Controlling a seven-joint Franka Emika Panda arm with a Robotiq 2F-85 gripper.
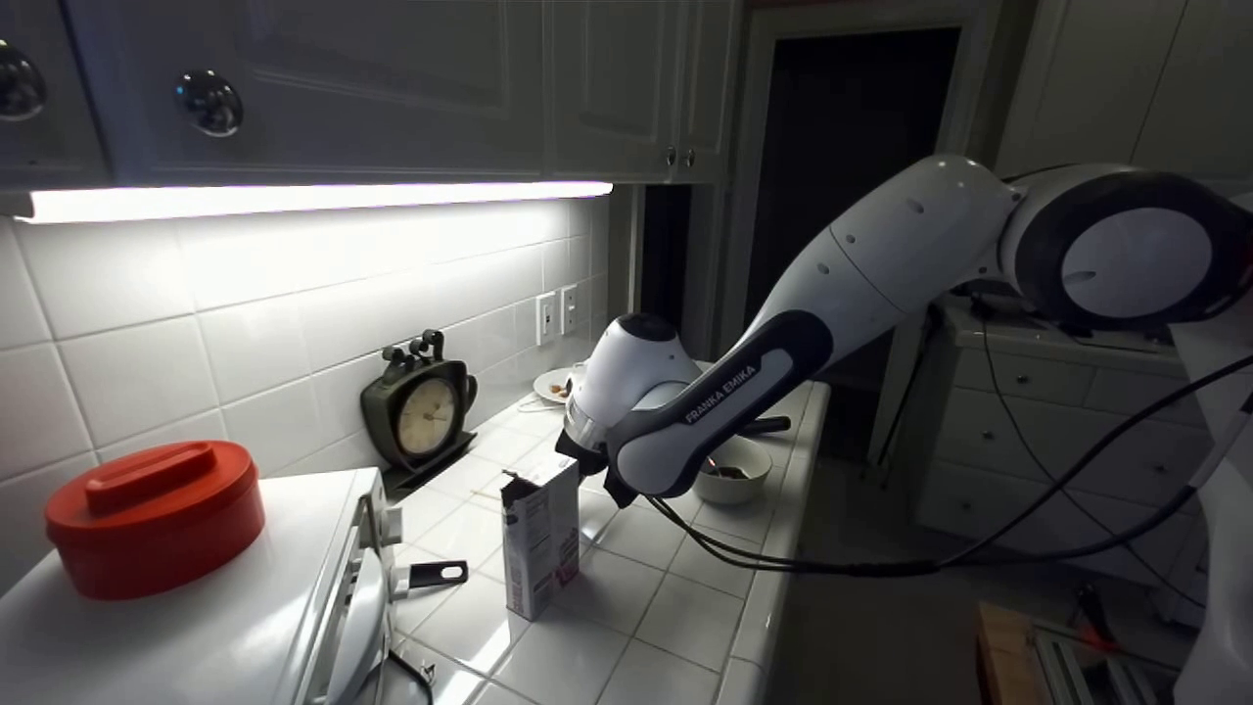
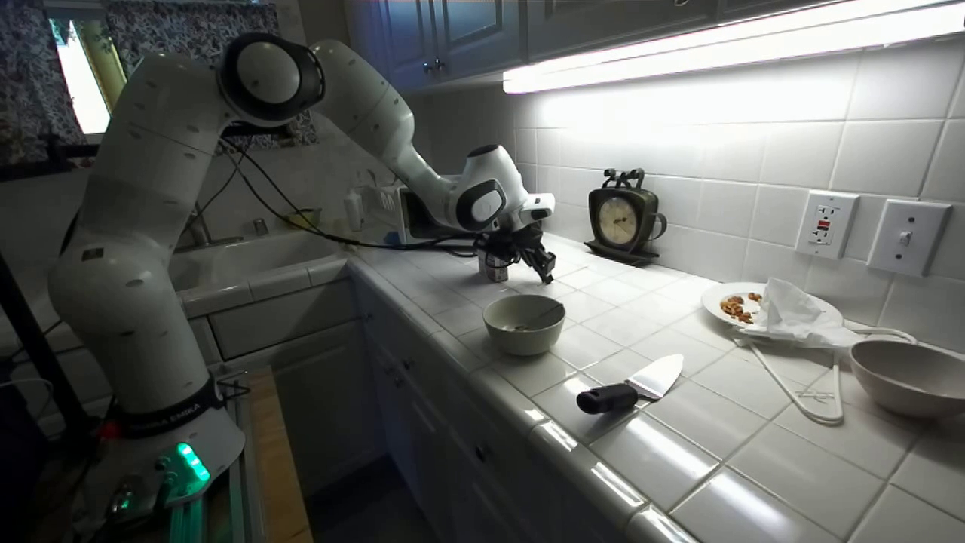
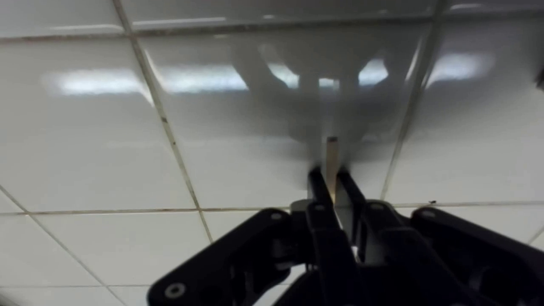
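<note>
A narrow pale-brown strip, perhaps a stick, shows between the fingertips in the wrist view. My gripper points down over white tile, its two black fingers close together on either side of that strip. Only a slim gap separates them, and whether they press on it is unclear. In exterior view 1 the gripper is largely hidden behind an open-topped carton standing on the counter. From the other side, the gripper appears low over the counter, beyond a pale bowl.
A dark scale-like clock stands by the wall. The black-handled server, a plate with food bits and a second bowl occupy the counter's other end. A red lidded pot sits on a white appliance.
</note>
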